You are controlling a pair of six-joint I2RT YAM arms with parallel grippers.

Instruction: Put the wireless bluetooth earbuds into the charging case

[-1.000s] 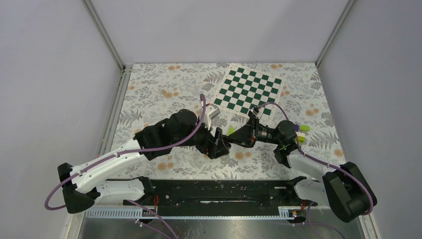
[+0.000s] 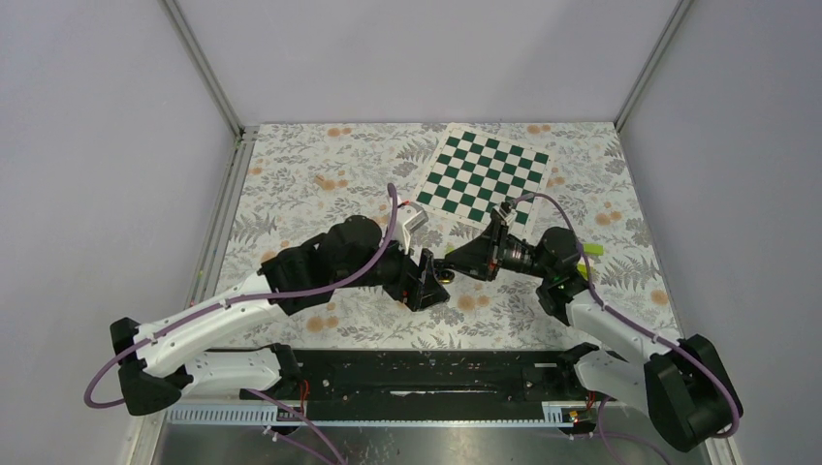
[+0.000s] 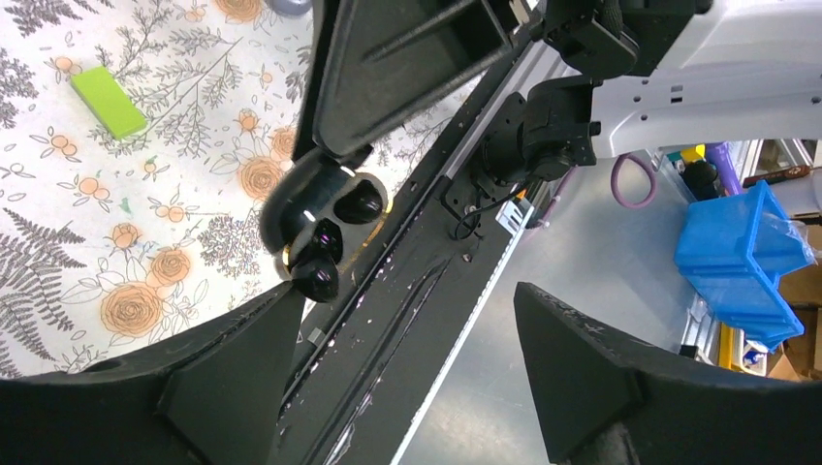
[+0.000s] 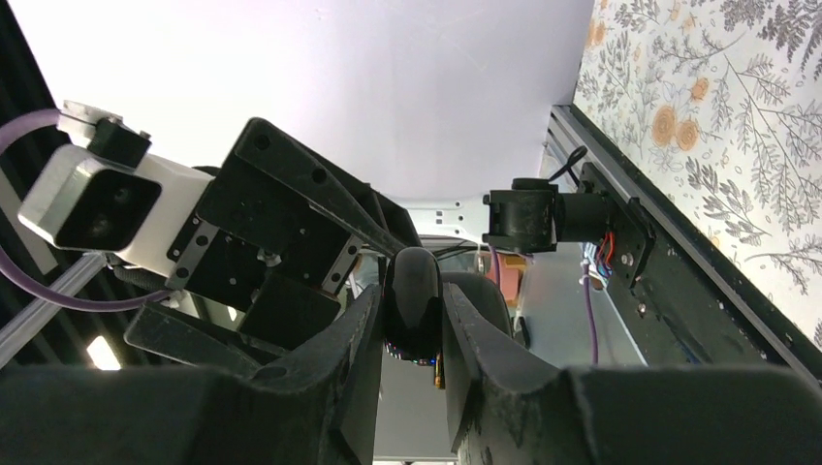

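A small black glossy charging case with dark earbud pieces at its opening is held up above the patterned table by my right gripper (image 2: 463,260), which is shut on it; in the right wrist view the dark case (image 4: 415,300) sits between its fingers. My left gripper (image 2: 426,281) is close below and left of it, its fingers part open around empty space in the left wrist view, with an earbud near the left fingertip. Whether it touches that earbud I cannot tell.
A green and white checkered board (image 2: 482,170) lies at the back. Green blocks (image 3: 107,101) lie on the right of the table. The table's front edge (image 3: 436,291) runs under the grippers, with a metal floor and blue bin (image 3: 737,262) beyond.
The right arm's elbow has shifted slightly to the right and toward the front in the top view, and a little more of the case shows between the grippers. The left arm has barely moved.
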